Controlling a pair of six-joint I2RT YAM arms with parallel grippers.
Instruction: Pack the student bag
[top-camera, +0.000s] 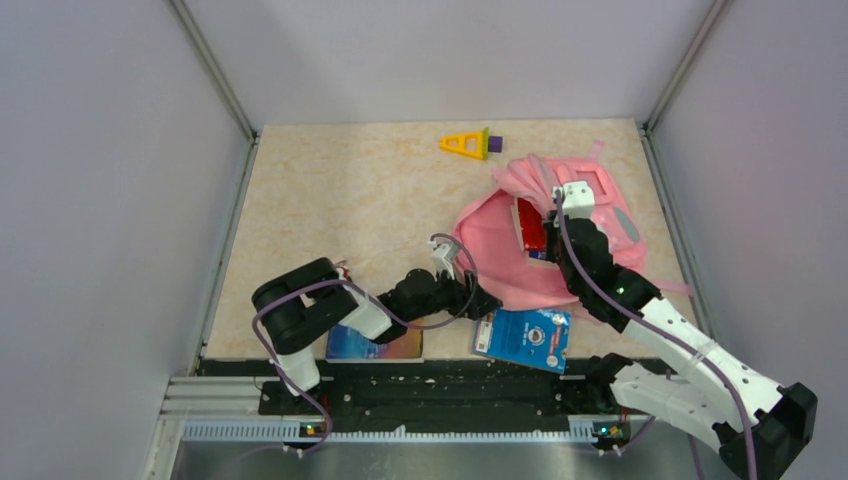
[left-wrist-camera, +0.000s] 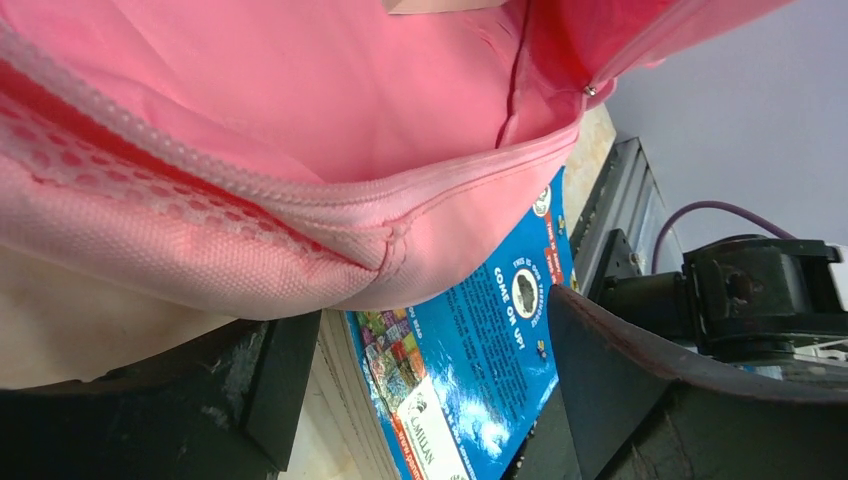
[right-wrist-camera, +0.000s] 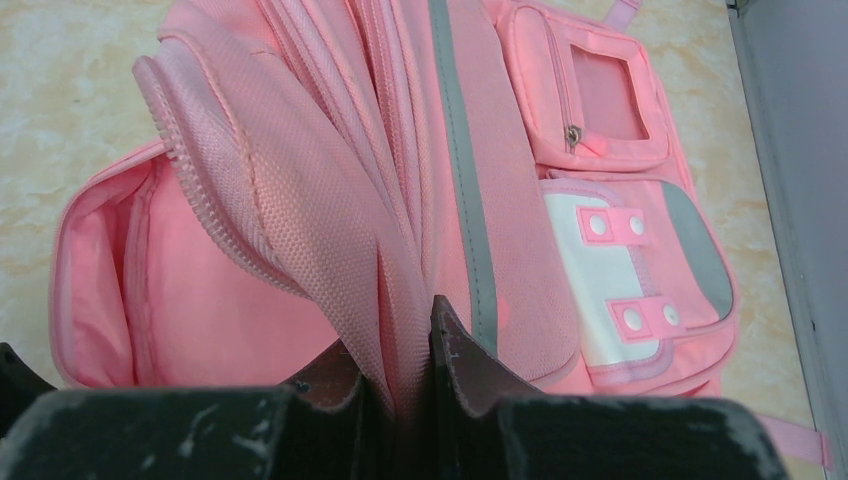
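The pink bag (top-camera: 490, 270) lies at the right of the table, a red book (top-camera: 530, 225) inside it. My right gripper is shut on the bag's zipped flap (right-wrist-camera: 270, 170), holding it up. My left gripper stands open at the bag's front lip. Between its fingers lies a blue book (left-wrist-camera: 480, 350) on the table's front edge, partly under that lip in the left wrist view. A second, colourful book (top-camera: 350, 345) lies beneath my left arm.
A yellow toy (top-camera: 460, 142) with a purple end lies at the back. The table's left and back-left are clear. Small items near the colourful book are mostly hidden by the left arm.
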